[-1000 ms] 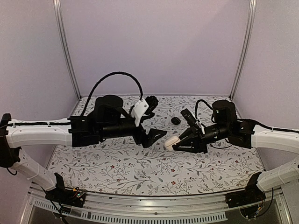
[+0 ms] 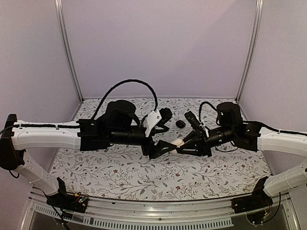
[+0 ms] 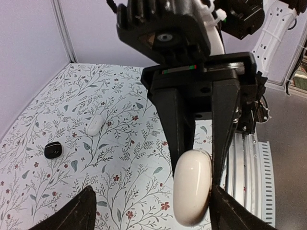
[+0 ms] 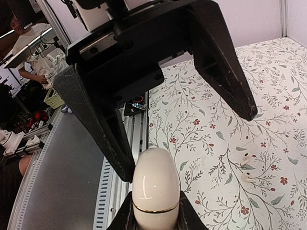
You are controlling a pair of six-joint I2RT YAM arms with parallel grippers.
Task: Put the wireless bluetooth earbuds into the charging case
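Note:
The white oval charging case is held upright in my right gripper, shut on it; its gold seam band shows in the right wrist view, where the case fills the lower middle. My left gripper reaches around the case from the left, part open, one finger each side; in the left wrist view the case sits by the right finger. Whether that finger touches it is unclear.
A small black item and a small white item lie on the floral mat. The front of the mat is clear; the metal rail runs along the near edge.
My left gripper has moved right and down onto the case over the last second. My right gripper with the case has barely moved.

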